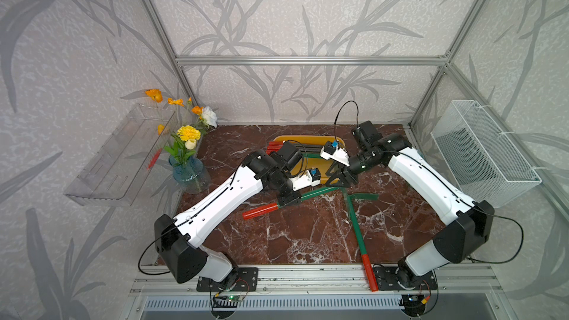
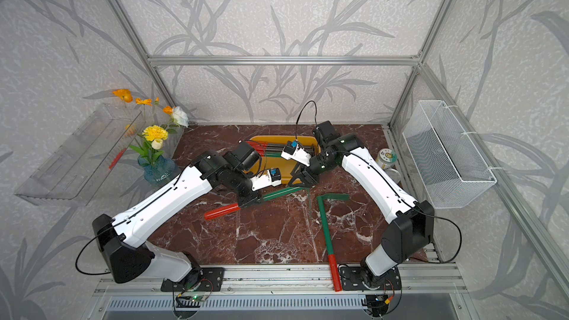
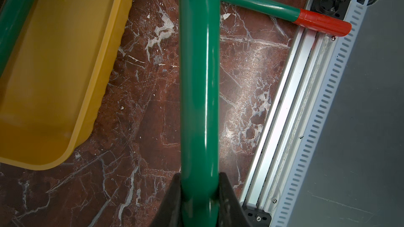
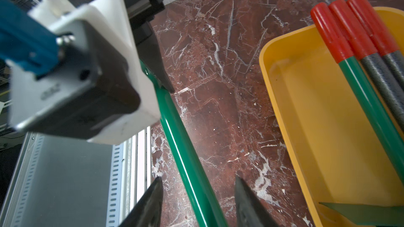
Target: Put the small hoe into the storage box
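A small hoe with a red grip end (image 1: 260, 211) and green shaft (image 3: 199, 92) is held aslant by my left gripper, whose fingers press both sides of the shaft. The far end of this shaft (image 4: 183, 151) runs between the separated fingers of my right gripper, with gaps at its sides. Its head cannot be made out. Behind the arms stands the yellow storage box (image 4: 290, 147). Inside lie several tools with red grips, among them a green-shafted one (image 4: 370, 105).
Another green hoe (image 1: 355, 225) lies on the marble table, its red end over the front edge. A blue vase of flowers (image 1: 191, 174) stands at the left. A clear basket (image 1: 97, 192) and a white mesh basket (image 1: 474, 154) flank the table. The front middle is bare.
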